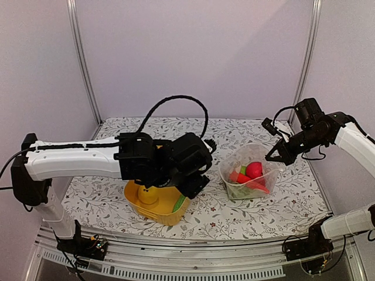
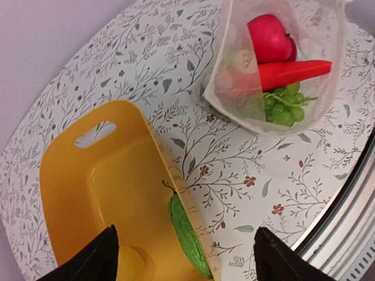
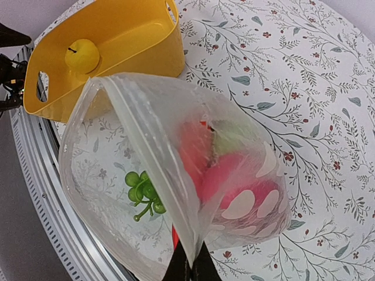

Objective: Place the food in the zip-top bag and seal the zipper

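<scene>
My left gripper stands open over the yellow bin (image 1: 137,202), which holds a yellow apple (image 3: 82,57) and a green cucumber-like item (image 2: 190,234). To its right sits the clear zip bag (image 1: 234,187) with a red round item (image 2: 266,38), a red carrot-shaped piece (image 2: 293,71) and green grapes (image 2: 284,111) inside. My right gripper is shut on the bag's top edge and holds it up; in the top view it is at the bag's upper right.
The floral table (image 1: 199,219) is clear between bin and bag and at the front. A metal rail (image 1: 164,263) runs along the front edge; walls stand at the back and sides.
</scene>
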